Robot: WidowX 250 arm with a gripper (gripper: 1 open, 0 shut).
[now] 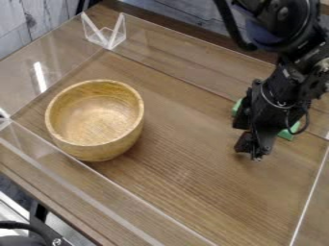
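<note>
The black gripper [255, 135] is low over the right side of the wooden table, at a green object [291, 125] that is mostly hidden behind it. The gripper's body covers the place between its fingertips, so its hold on the green object is hard to see. A wooden bowl [94, 113] stands on the left side of the table.
The table top [161, 183] is bare in the middle and front. Clear plastic brackets line its edges, one at the back left. A dark cable lies at the bottom left corner. The arm fills the upper right.
</note>
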